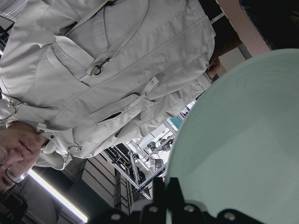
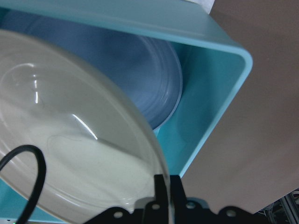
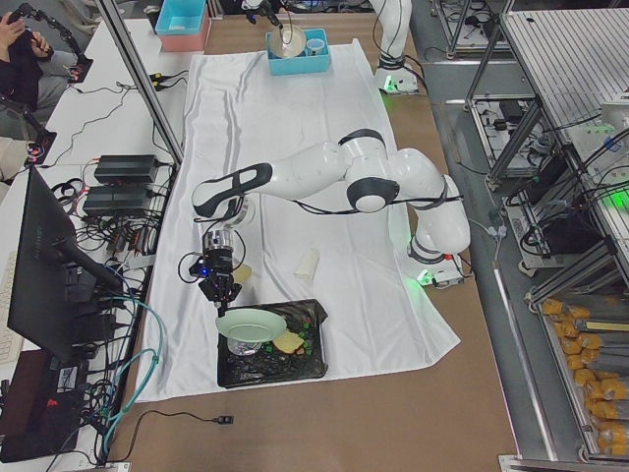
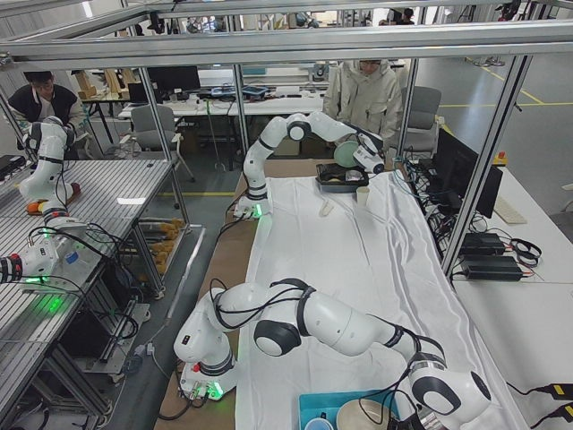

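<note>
A pale green plate point(image 3: 254, 323) is held tilted over a black tray point(image 3: 265, 369) lined with dark plastic, which holds yellow scraps and a silver foil item; my left gripper is shut on the plate's rim, as the left wrist view shows. At the other end, a cream plate point(image 2: 79, 158) sits in a light blue bin point(image 2: 210, 93) above a blue dish point(image 2: 135, 70); my right gripper is shut on the cream plate's rim.
A white cloth point(image 3: 275, 138) covers most of the table, with a pale flat item point(image 3: 306, 264) near the middle and a yellowish cup point(image 4: 362, 195) by the tray. A person stands just beyond the tray.
</note>
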